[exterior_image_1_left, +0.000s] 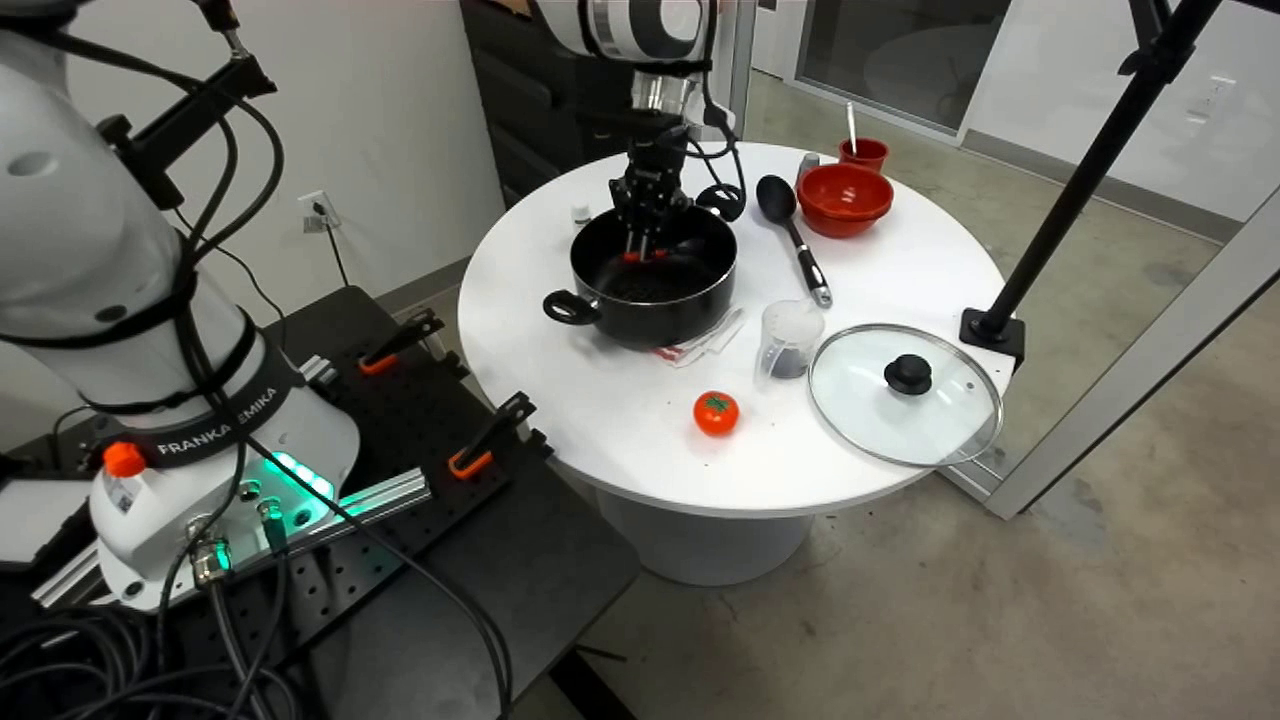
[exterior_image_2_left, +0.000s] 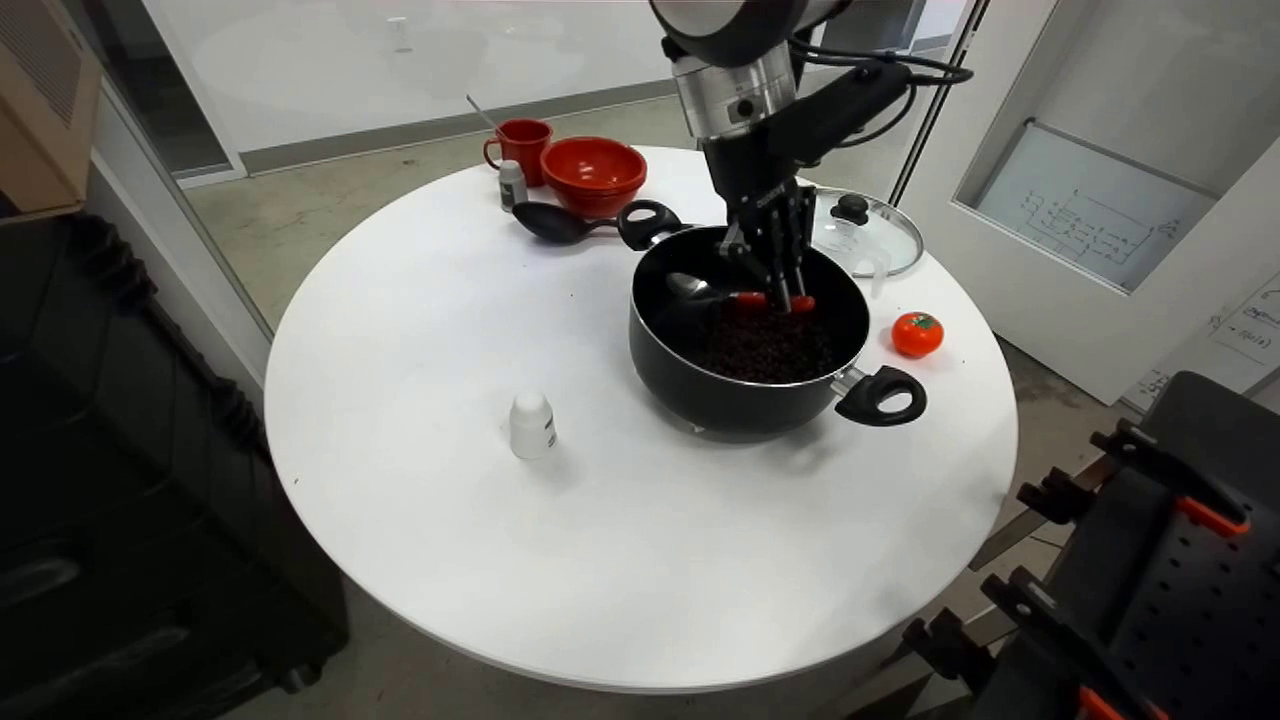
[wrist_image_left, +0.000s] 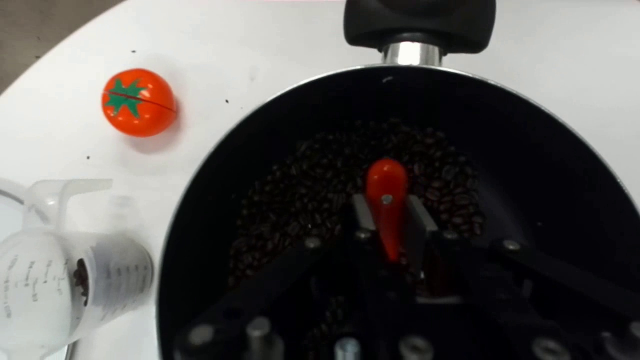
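Observation:
Inside the black pot (exterior_image_2_left: 672, 372), my gripper is shut on the red handle of a spoon (wrist_image_left: 387, 180). The handle lies between the two pale fingers, low over dark beans (wrist_image_left: 300, 186) that cover part of the pot's bottom. In the second exterior view, the spoon's metal bowl (exterior_image_2_left: 687, 284) points toward the pot's left wall. My own fingers hide most of the spoon in the wrist view. Whether the spoon touches the beans, I cannot tell.
A tomato (exterior_image_1_left: 716, 413), a measuring cup (exterior_image_1_left: 788, 340) and a glass lid (exterior_image_1_left: 888, 414) are near the pot. Red bowls (exterior_image_2_left: 593, 174), a mug (exterior_image_2_left: 524, 150) and a black ladle (exterior_image_2_left: 554, 223) stand farther back. A white shaker (exterior_image_2_left: 531, 426) stands alone; the table in front of it is clear.

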